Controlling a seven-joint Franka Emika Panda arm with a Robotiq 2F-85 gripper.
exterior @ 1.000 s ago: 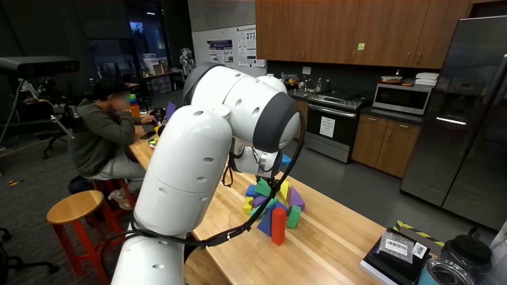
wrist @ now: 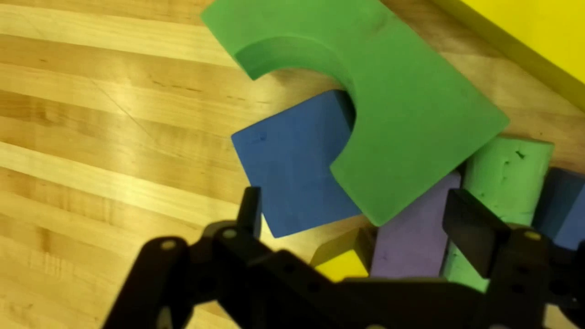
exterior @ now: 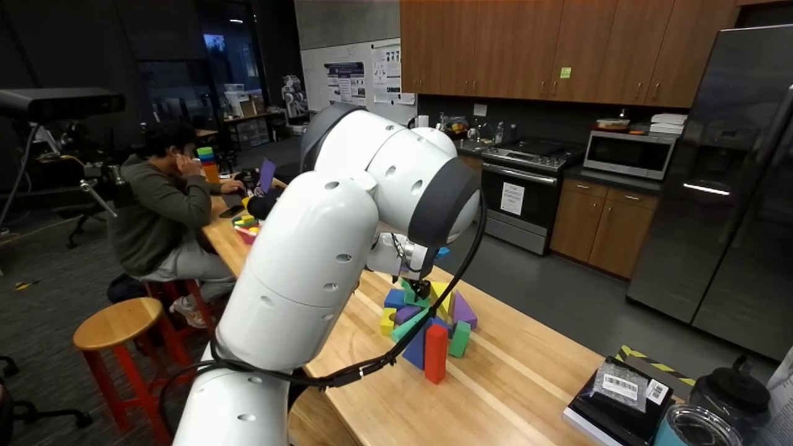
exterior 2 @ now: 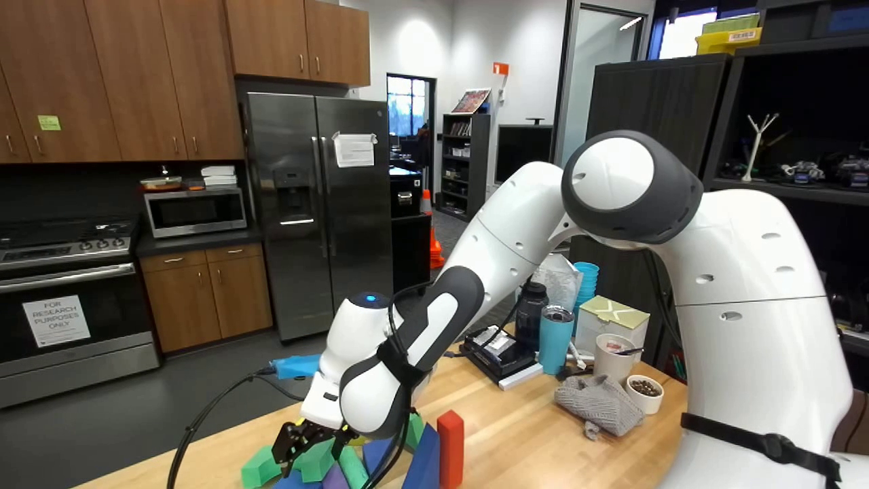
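My gripper is open above the pile of blocks, its two black fingers wide apart with nothing held between them. Below, in the wrist view, a green arch block [wrist: 406,104] lies tilted across a blue block [wrist: 296,164] and a purple block [wrist: 411,236]. A small yellow block [wrist: 345,266] and a light green block [wrist: 510,172] sit close by, partly hidden by the gripper. At the upper right is a larger yellow block [wrist: 532,33]. An upright red block [exterior: 436,353] stands at the near side of the pile, beside a blue wedge [exterior: 414,352].
A purple wedge [exterior: 464,308] and a green block [exterior: 460,339] lie at the pile's right side. Bare tabletop [exterior: 505,371] stretches towards a black package [exterior: 624,394]. In the other exterior view, a grey cloth [exterior 2: 599,403] and a blue tumbler [exterior 2: 555,338] stand farther off.
The arm has shifted slightly to the right in exterior view 1, and the wrist now sits lower over the pile. The blocks look unmoved.
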